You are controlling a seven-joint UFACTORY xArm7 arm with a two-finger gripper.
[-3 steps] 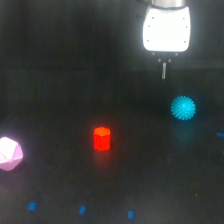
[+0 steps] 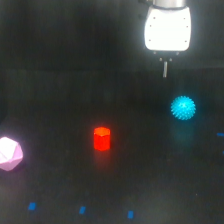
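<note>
A white robot hand (image 2: 167,30) comes down from the top right of the camera view. Below it a thin grey tip (image 2: 165,69) points downward, and whether it is one finger or two closed together cannot be made out. A teal knobbly ball (image 2: 183,108) rests below and slightly right of that tip, apart from it. Left of the middle stands a small red block (image 2: 102,139) with an orange top. At the left edge sits a pale pink faceted ball (image 2: 9,153).
Small blue marks (image 2: 82,210) dot the front of the dark surface (image 2: 140,170), with another blue mark (image 2: 220,134) at the right edge. Between the red block and the teal ball the surface is clear.
The balls and the red block have stayed in place.
</note>
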